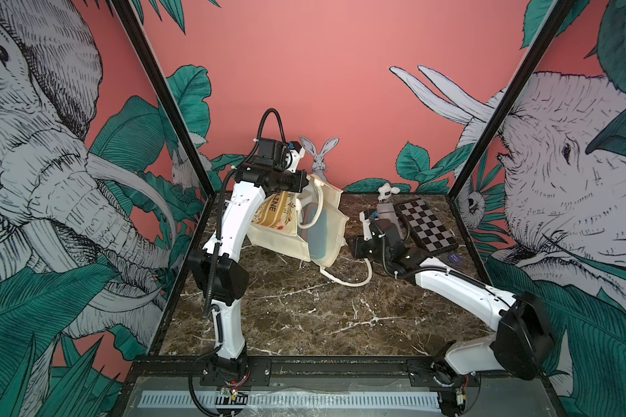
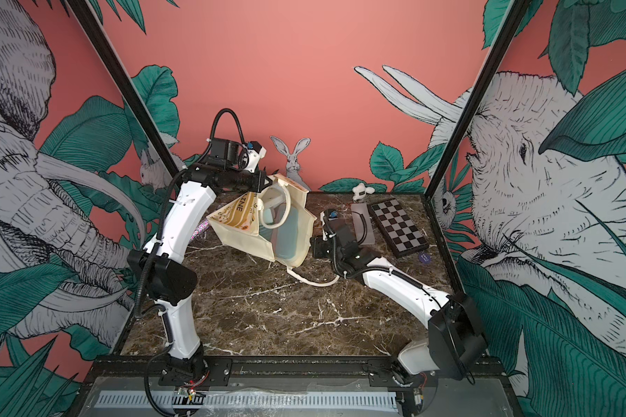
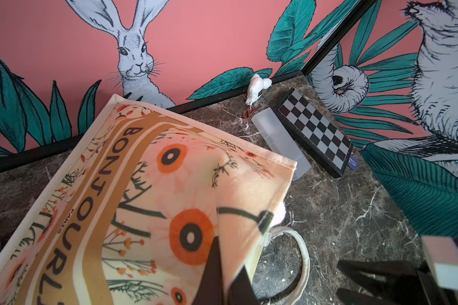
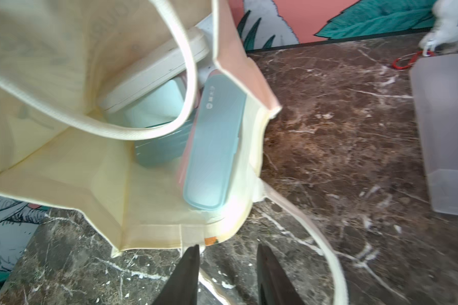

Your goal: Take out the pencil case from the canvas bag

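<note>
The cream canvas bag [image 1: 278, 239] leans with its mouth towards the right. My left gripper is shut on its top edge, with the cloth pinched between the fingers. Inside the bag, a rounded light-blue case [image 4: 213, 142], which looks like the pencil case, stands against the side wall. My right gripper is just outside the bag's mouth, close to the lower rim; its fingers stand apart and no object shows gripped between them. A bag handle [image 4: 310, 223] loops down beside it onto the table, while the other handle [image 4: 190, 66] arches across the opening.
Behind the blue case, a white box [image 4: 152, 71] and other items sit in the bag. A translucent grey box [image 3: 280, 139], a chessboard [image 3: 315, 129] and a small white figure [image 3: 256, 89] occupy the back right. The front of the marble table [image 1: 306, 312] is clear.
</note>
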